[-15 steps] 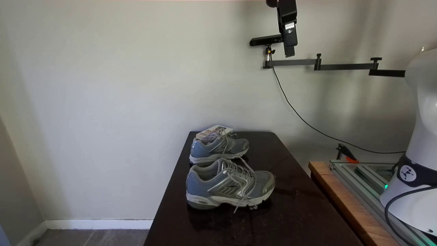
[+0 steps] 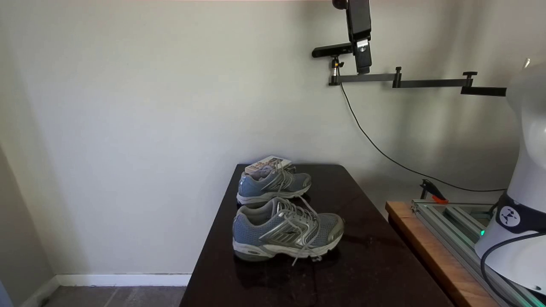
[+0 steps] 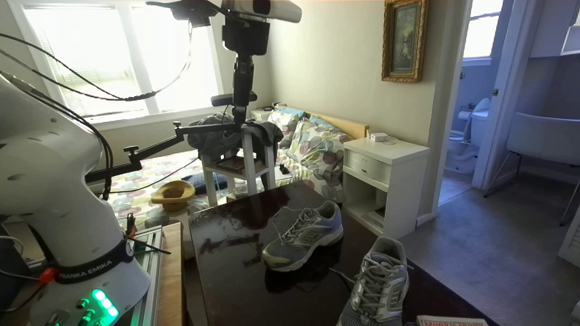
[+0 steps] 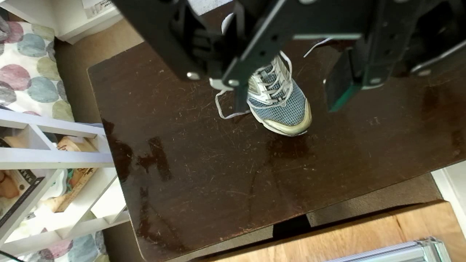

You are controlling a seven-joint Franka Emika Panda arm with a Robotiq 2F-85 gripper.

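Two grey-blue running shoes stand upright on the dark table. The nearer shoe (image 2: 286, 230) has loose laces hanging over its side; behind it is the second shoe (image 2: 274, 185). In exterior view 2 the first appears as the shoe (image 3: 310, 236) nearer the window, and the other shoe (image 3: 378, 282) is cut off below. High above the table hangs my gripper (image 2: 363, 70), clear of both shoes. In the wrist view my gripper has its fingers apart with nothing held; a shoe's toe (image 4: 288, 115) shows through the gap, well below. The rest of that shoe is hidden behind the gripper.
A boxed item or book (image 2: 268, 164) lies at the far end beside the second shoe. A black camera bracket (image 2: 368, 78) juts in near the gripper, with a cable hanging from it. The table (image 4: 205, 174) has bare room on the robot's side of the shoes.
In exterior view 1 the gripper's tip sits very slightly lower than a second ago. The shoes and the rest of the scene look the same.
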